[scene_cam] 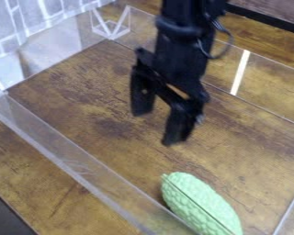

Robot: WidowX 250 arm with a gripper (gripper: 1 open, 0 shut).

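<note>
A blurred black gripper (162, 108) hangs over the middle of the wooden surface, its two fingers apart with no object seen between them. Down at the front right lies a pale green, bumpy, elongated object (201, 204), like a bitter melon, apart from the gripper and below it in the picture.
Clear plastic walls (76, 161) enclose the work area on the wooden table (21, 165). A white checked cloth or curtain (33, 27) is at the back left. The floor of the enclosure is otherwise clear.
</note>
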